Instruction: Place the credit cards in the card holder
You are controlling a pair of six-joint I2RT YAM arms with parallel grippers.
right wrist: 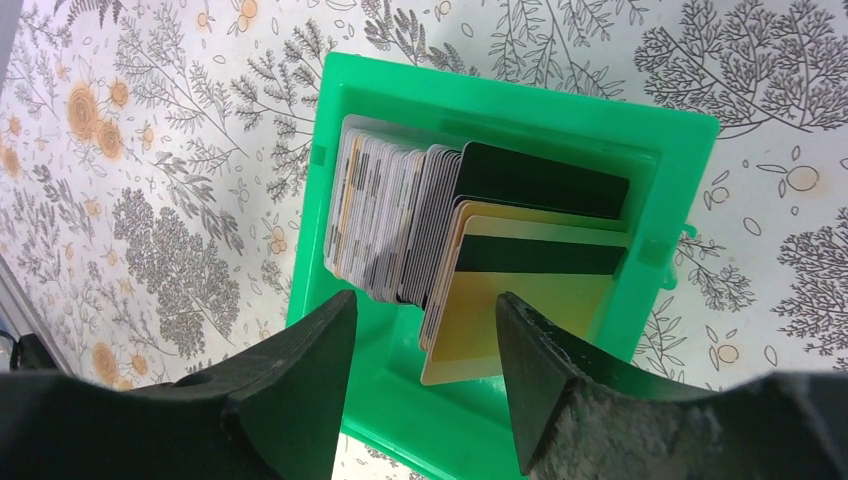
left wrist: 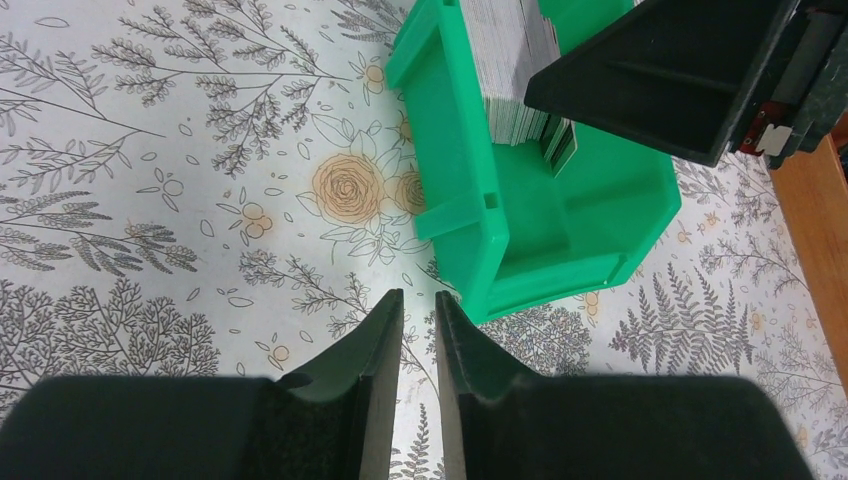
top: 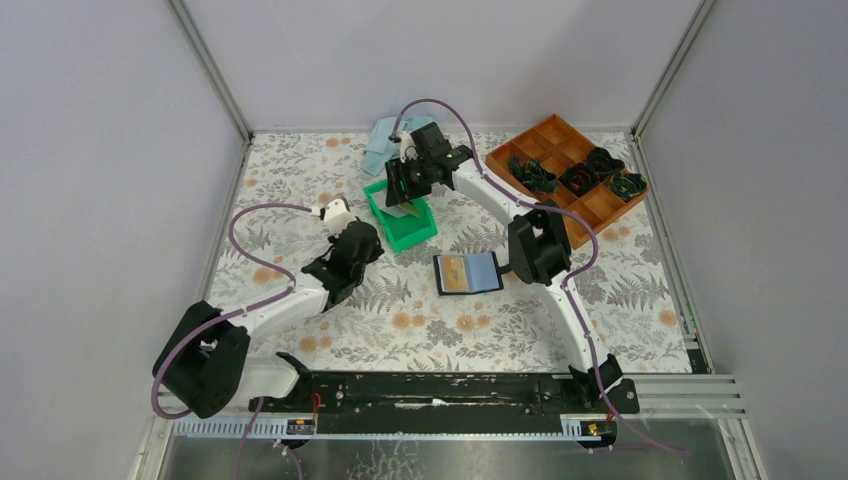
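Observation:
Many cards stand on edge in the green box (top: 408, 241); in the right wrist view the pale stack (right wrist: 375, 210) fills one end, and a gold card (right wrist: 520, 300) with a dark stripe leans at its front. Over these cards is my right gripper, open, with the gold card's edge showing between its fingertips but not gripped. The card holder (top: 468, 273) lies unfolded on the table, a tan card in its left side and a blue panel on its right. Left of the box, my left gripper is part open and empty.
A wooden tray (top: 552, 135) with several dark coiled items stands at the back right. Light-blue cloth (top: 380, 148) lies behind the box. The table's front and left parts are clear.

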